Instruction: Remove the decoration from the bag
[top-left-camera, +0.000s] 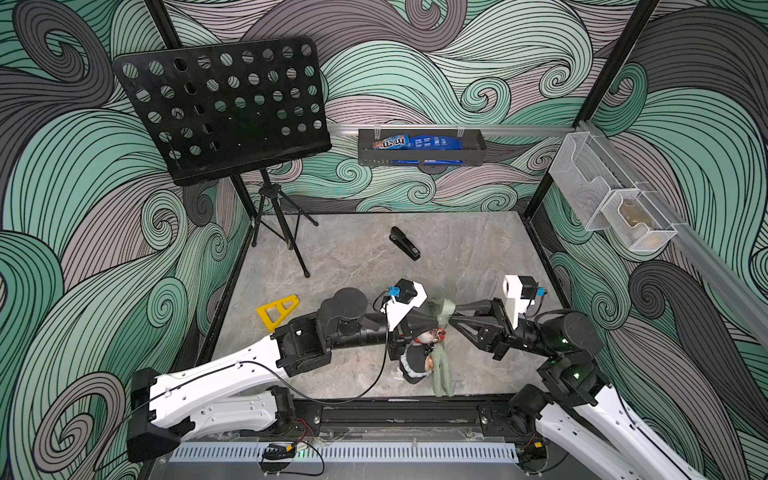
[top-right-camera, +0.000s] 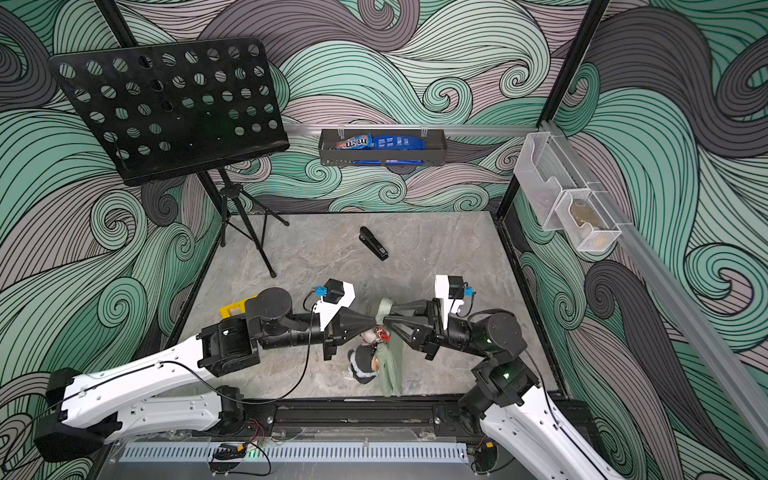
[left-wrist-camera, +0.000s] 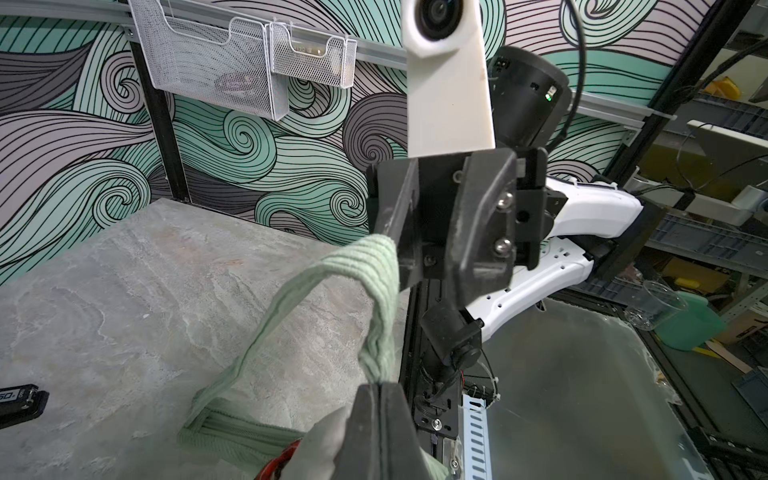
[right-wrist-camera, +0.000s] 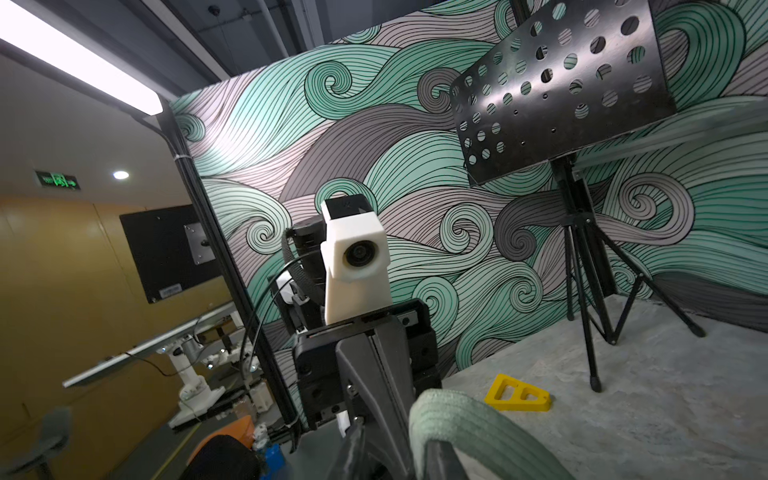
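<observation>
The bag (top-left-camera: 442, 374) is ribbed pale green cloth, lying near the front of the table. Its handle strap (left-wrist-camera: 376, 264) arches up in the left wrist view. A doll-like decoration (top-left-camera: 414, 361), dark with white trim and a red part near its top, lies against the bag's left side. My left gripper is shut at the bag's top, beside the strap's lower end; nothing clear shows between its fingers. My right gripper is part open at the strap, whose cloth (right-wrist-camera: 472, 432) passes by its right finger. Overhead, the grippers hide where decoration and bag join.
A black stapler (top-left-camera: 405, 243) lies farther back, and a yellow bracket (top-left-camera: 277, 312) at the left. A music stand (top-left-camera: 228, 112) rises at the back left. Free table lies behind the bag. Both arms face each other closely.
</observation>
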